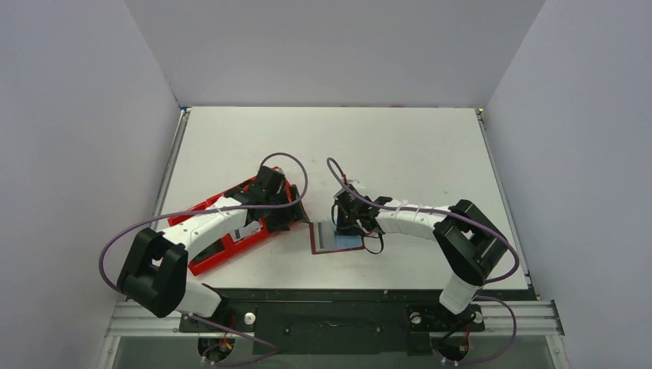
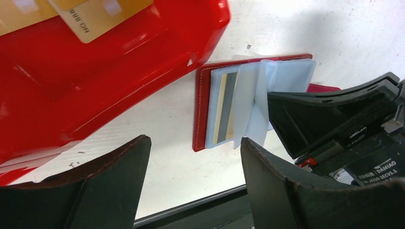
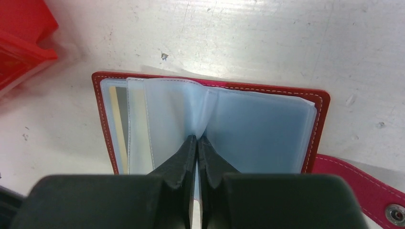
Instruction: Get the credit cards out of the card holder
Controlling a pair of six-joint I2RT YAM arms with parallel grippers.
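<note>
The card holder [image 1: 323, 238] lies open on the table, red-edged, with translucent sleeves [image 3: 258, 129] and pale and grey card edges [image 2: 223, 107] at its left. My right gripper is shut, its tips down at a raised fold in the sleeves; whether any sleeve is caught between them is hard to tell. My left gripper stands open above the table just left of the holder, nothing between its fingers.
A red tray [image 1: 234, 246] with gold cards [image 2: 98, 19] inside lies left of the holder, close to it. The back and right of the table are clear.
</note>
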